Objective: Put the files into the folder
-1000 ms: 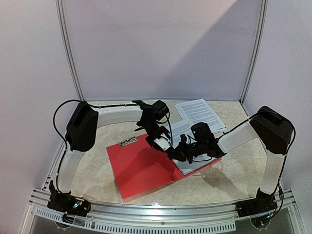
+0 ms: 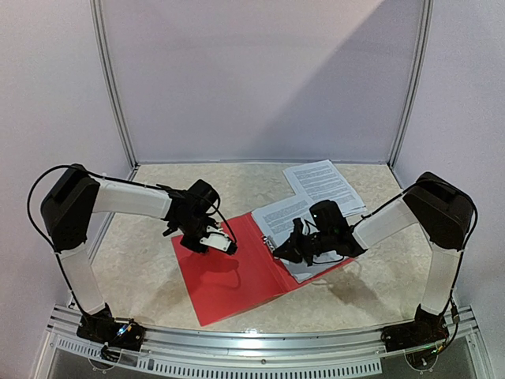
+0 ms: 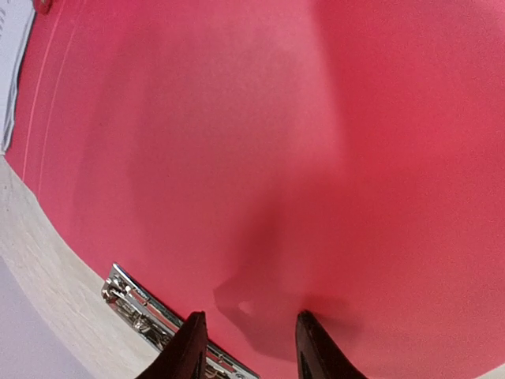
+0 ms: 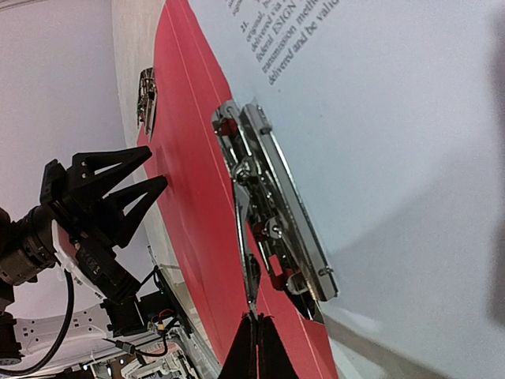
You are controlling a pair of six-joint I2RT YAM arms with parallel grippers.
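The red folder (image 2: 225, 284) lies spread open. White printed sheets (image 2: 278, 217) rest on its right half, and another sheet (image 2: 327, 183) shows beyond them at the back. Along the sheets' inner edge sits a metal clip (image 4: 296, 209); whether paper is pinched under it, I cannot tell. My right gripper is shut, its tips at the end of the clip's thin lever (image 4: 245, 237); a hold on it cannot be made out. Above the left cover hangs my left gripper, open and empty, near a second metal clip (image 3: 150, 316).
Bare table (image 2: 142, 276) lies left of the folder and in front of it. Pale walls (image 2: 252, 79) enclose the back and sides. The arms stand apart, one over each half of the folder.
My left gripper has moved left, from beside the right gripper and the middle clip to over the left cover near its clip. The right arm and the sheets look unmoved.
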